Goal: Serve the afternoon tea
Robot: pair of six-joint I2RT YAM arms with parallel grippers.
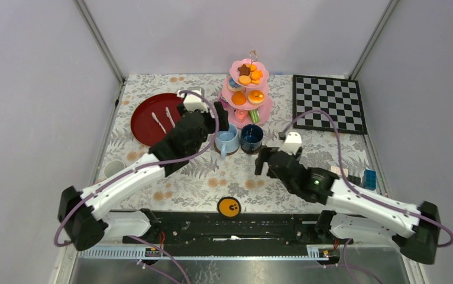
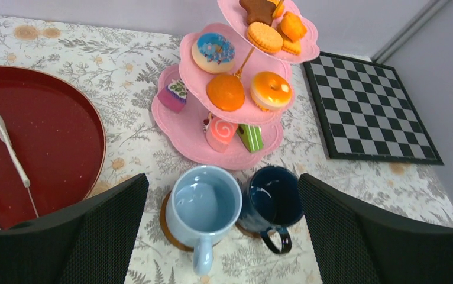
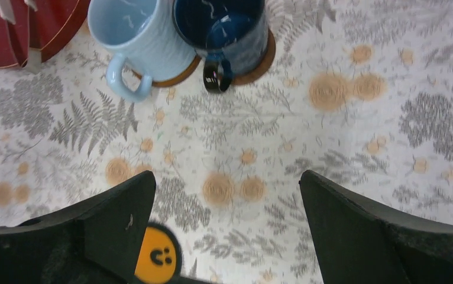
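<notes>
A light blue mug [image 1: 227, 140] and a dark blue mug [image 1: 252, 138] stand side by side on round coasters, just in front of the pink tiered stand [image 2: 177, 134] of toy sweets. Both handles point toward the front. My left gripper [image 1: 204, 110] is open above the table, between the red tray and the stand; its wrist view shows only empty space between the fingers. Also open and empty, my right gripper [image 1: 277, 161] hangs in front and to the right of the dark mug, with bare tablecloth below its fingers [image 3: 354, 236].
On the red tray [image 1: 144, 131] lie a knife and another thin utensil. A checkered board [image 1: 329, 104] is at the back right, a white cup [image 1: 114, 168] at the left edge. One yellow-and-black round coaster [image 1: 229, 206] sits at the front edge. Small blocks [image 1: 369, 179] lie at right.
</notes>
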